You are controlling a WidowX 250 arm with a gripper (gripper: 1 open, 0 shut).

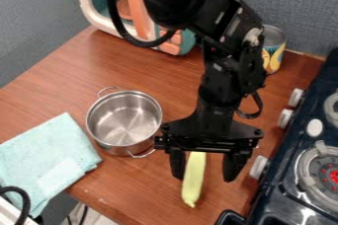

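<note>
My black gripper (204, 170) is open, its two fingers spread over a pale yellow corn-like object (193, 185) lying on the wooden table (132, 194). The top of that object is hidden under the gripper, and nothing shows clamped between the fingers. A steel pot (122, 120) stands just left of the gripper.
A light blue cloth (40, 160) lies at the left. A black stove (310, 160) with white knobs fills the right. A can (274, 51) and a toy microwave (142, 17) stand at the back. Bare table lies around the upper left.
</note>
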